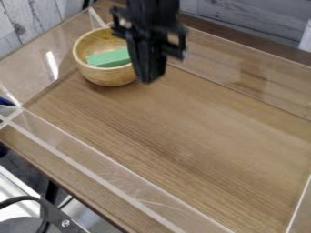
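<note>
A black gripper point(149, 68) reaches down from the top centre, blurred, over the right side of a wooden bowl point(97, 71) at the upper left of the table. A green block point(107, 58) lies in the bowl, partly hidden behind the gripper. The gripper looks narrow, but its fingertips are too blurred to show whether it is open or shut.
The wooden tabletop point(195, 155) is mostly clear across the middle, front and right. Clear tape runs along its left and front edges. A white object point(305, 35) stands at the back right, and cables lie off the table at the lower left.
</note>
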